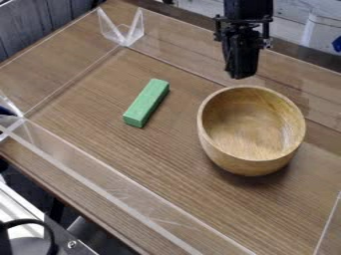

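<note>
My black gripper hangs in the upper right of the camera view, above and behind the wooden bowl, and is shut, with nothing visible between its fingers. A green block lies on the wooden table to the left of the bowl.
Clear plastic pieces stand at the back left and along the left and right edges. A metal fixture with black cables is at the lower left corner. The table around the block and in front of the bowl is clear.
</note>
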